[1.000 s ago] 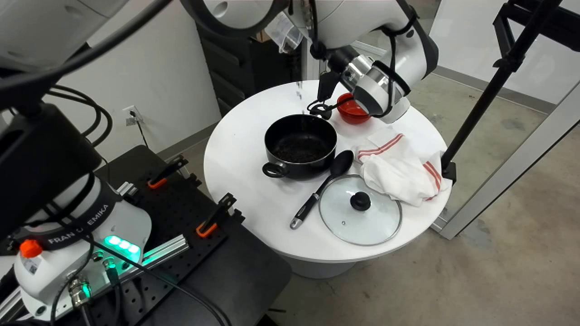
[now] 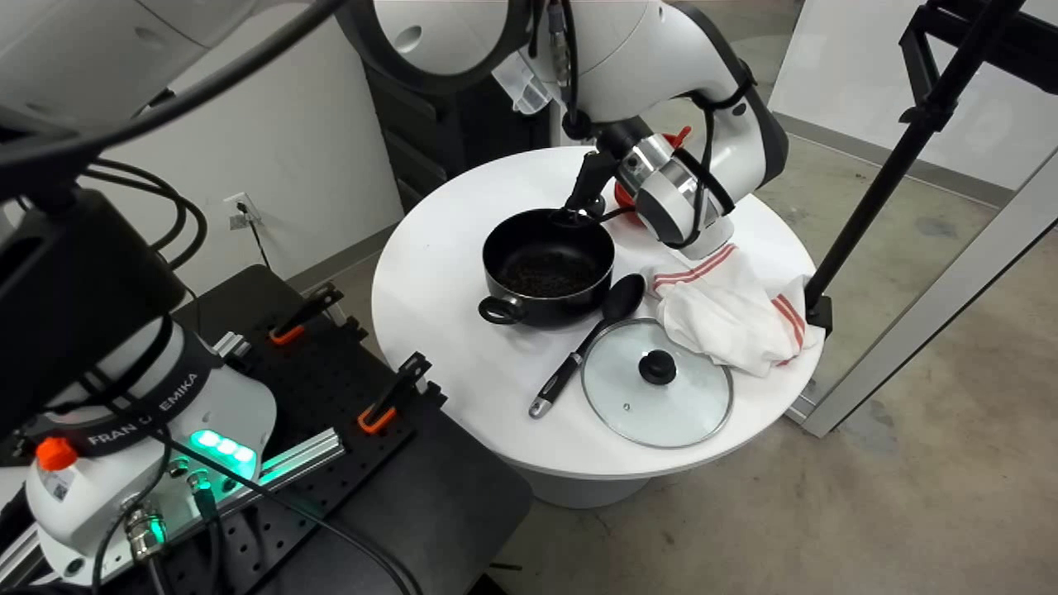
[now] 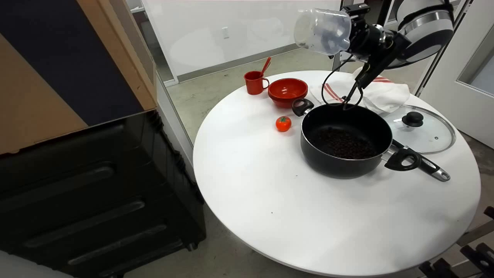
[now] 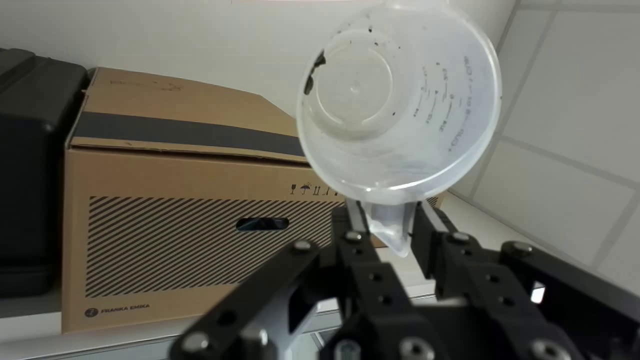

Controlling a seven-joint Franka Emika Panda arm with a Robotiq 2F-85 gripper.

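My gripper is shut on the handle of a clear plastic measuring cup (image 4: 396, 108). In the wrist view the cup's wide mouth faces the camera; a few dark flakes cling inside, and it is otherwise empty. Exterior view 2 has the cup (image 3: 323, 31) lying on its side in the air, higher than the black pot (image 3: 342, 166). Small dark pieces (image 3: 342, 143) cover part of the pot's floor. In exterior view 1 the arm hides part of the cup (image 2: 522, 84), and the fingers are hard to make out.
A glass lid (image 2: 635, 397), black spoon (image 2: 560, 382) and striped towel (image 2: 709, 317) lie beside the pot. Red bowls (image 3: 287, 92), a red mug (image 3: 254, 83) and a tomato (image 3: 283, 123) stand behind it. The table's near side (image 3: 287, 217) is bare.
A second ago bits were falling from the cup towards the pot; none fall now. The wrist has dipped and shifted slightly left in exterior view 1, covering more of the red bowl.
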